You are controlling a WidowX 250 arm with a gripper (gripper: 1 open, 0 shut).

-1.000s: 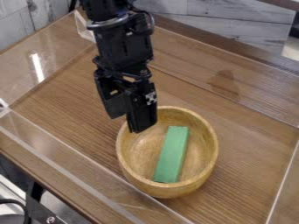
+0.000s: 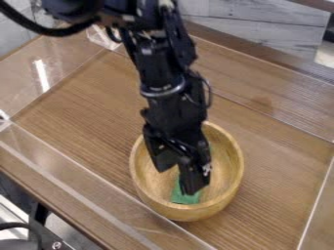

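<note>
A round yellow-tan bowl (image 2: 221, 200) sits on the wooden table near the front centre, with a green object (image 2: 185, 196) inside it, mostly hidden. The black gripper (image 2: 179, 168) reaches down from the top into the bowl, over the green object, its two fingers apart. Whether it touches the object cannot be told.
The bare wooden table (image 2: 72, 107) surrounds the bowl, with free room to the left and at the back right. A pale wall runs along the back. A black cable lies at the lower left edge.
The gripper has moved forward and down, from above and behind the bowl to inside it, now covering much of the green object.
</note>
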